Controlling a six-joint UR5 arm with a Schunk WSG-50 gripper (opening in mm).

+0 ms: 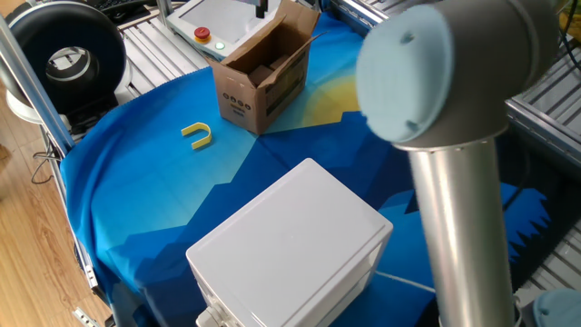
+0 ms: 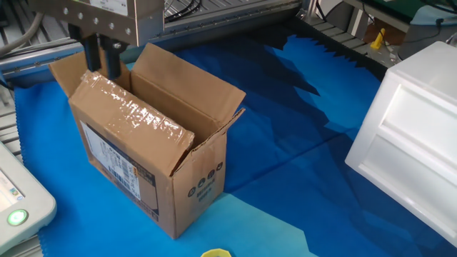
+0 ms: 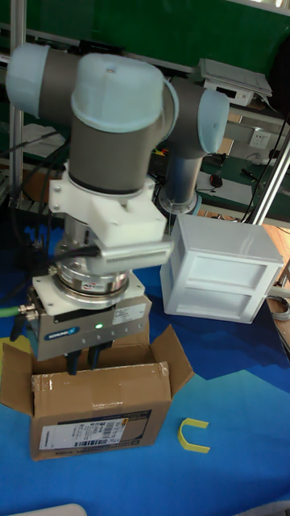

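My gripper (image 2: pixel 104 71) points down at the rear of the open cardboard box (image 2: pixel 171 193), its black fingers (image 2: pixel 113 61) overlapping the box's back flap in that view. A narrow gap shows between the two fingers, and nothing is seen in it. In exterior view 3 the gripper (image 3: pixel 84 365) hangs over the box's opening; how high above it cannot be judged. Brown pieces (image 1: pixel 261 74) lie inside the box. On the cloth beside the box rests a yellow U-shaped piece (image 1: pixel 209 136). The white drawer unit (image 1: pixel 290 241) stands apart from both.
Blue patterned cloth (image 1: pixel 136 200) covers the table, with free room between the box and the drawer unit. A control panel with a red button (image 1: pixel 201 34) lies behind the box. The arm's grey link (image 1: pixel 463 236) stands to the right of the drawer unit.
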